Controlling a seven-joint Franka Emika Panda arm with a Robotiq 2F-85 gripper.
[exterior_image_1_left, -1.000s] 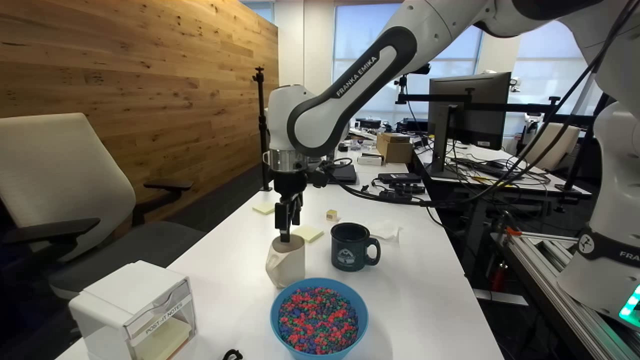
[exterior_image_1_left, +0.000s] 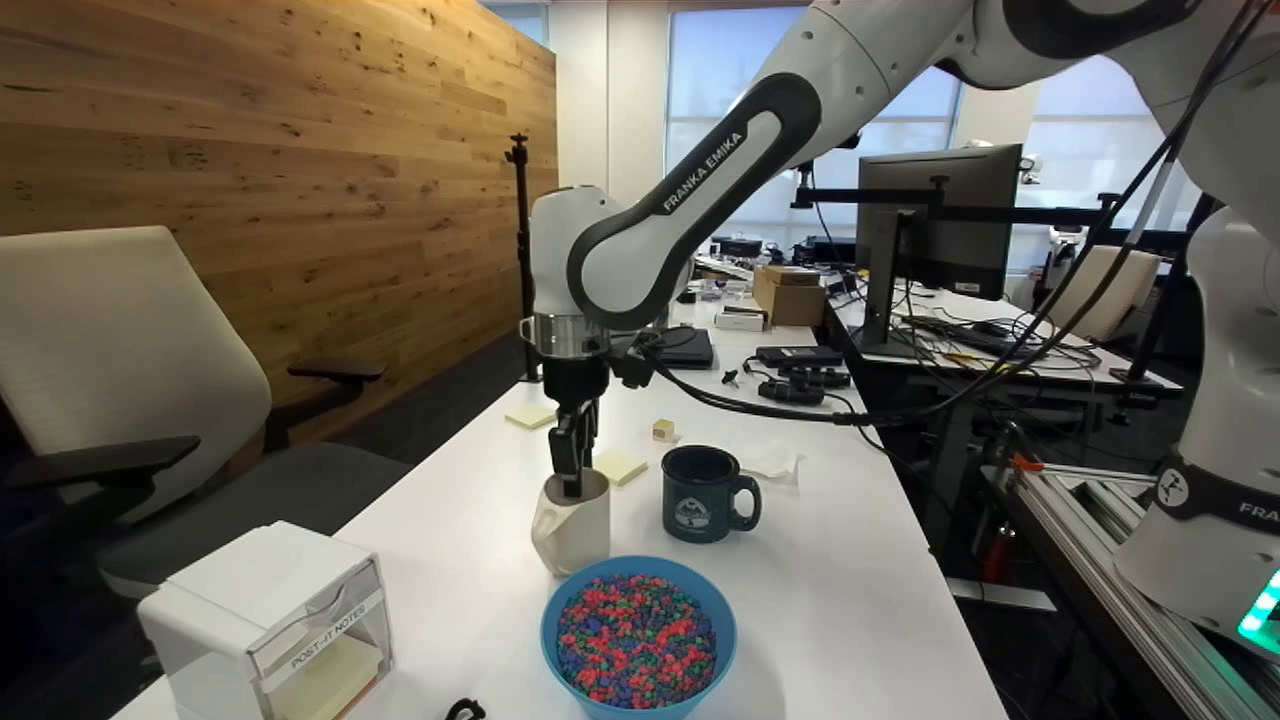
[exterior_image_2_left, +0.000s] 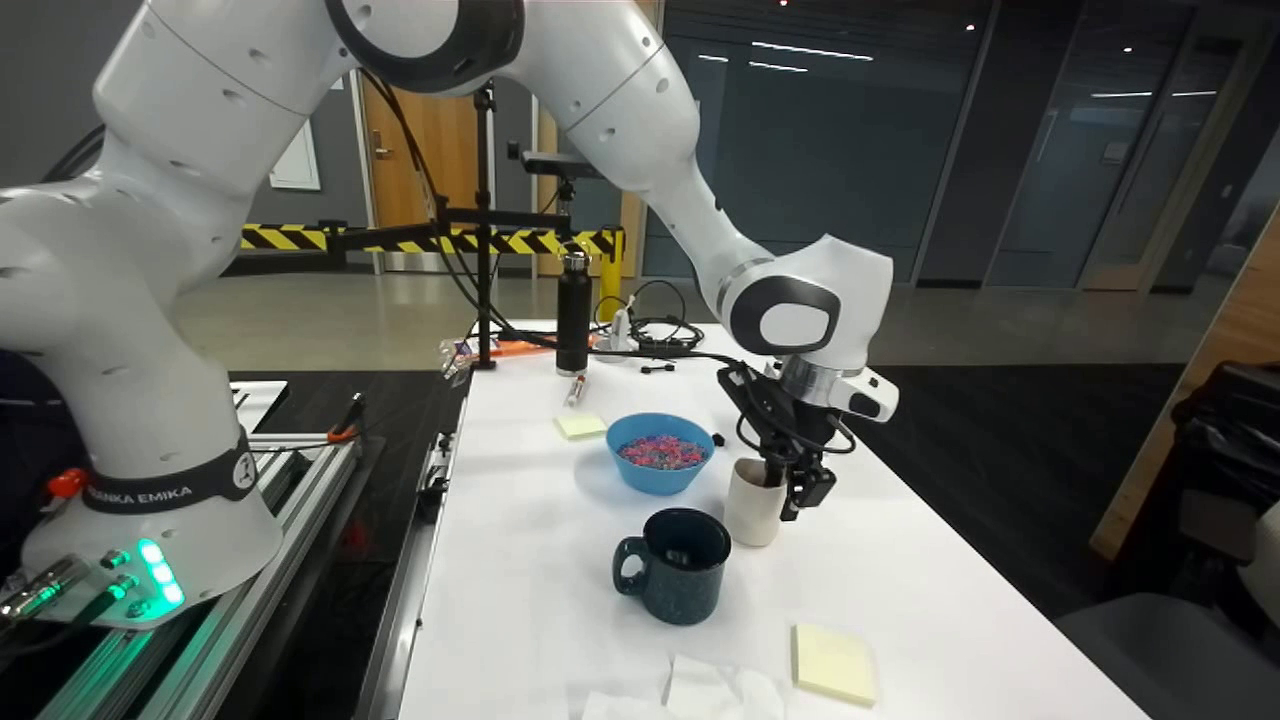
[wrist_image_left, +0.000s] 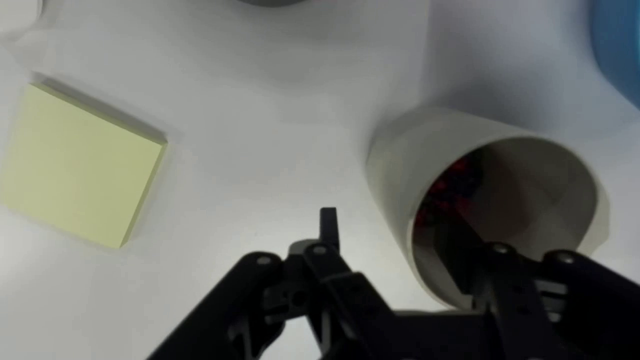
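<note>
A cream-coloured cup (exterior_image_1_left: 571, 534) stands upright on the white table beside the blue bowl. In the wrist view, small red and dark pieces lie inside this cup (wrist_image_left: 393, 162). My gripper straddles the cup's wall, one finger inside the mouth and the other outside, with a gap between the outer finger and the wall. From exterior view 2, the gripper (exterior_image_2_left: 787, 490) is at the cup's rim, on the side away from the robot base. The blue bowl (exterior_image_1_left: 554, 642) holds many small red, blue and green pieces.
Close to the cup stands a dark mug (exterior_image_1_left: 696, 504) with a handle. Yellow sticky-note pads (wrist_image_left: 78, 168) lie nearby, and a small yellowish block (exterior_image_1_left: 663, 428) sits farther back. A white note dispenser (exterior_image_1_left: 258, 600) occupies the front left. Crumpled tissue (exterior_image_2_left: 708, 690) lies past the mug.
The arm and gripper have come down a little, bringing a finger farther into the cup's mouth. The cup, bowl and mug stand where they were.
</note>
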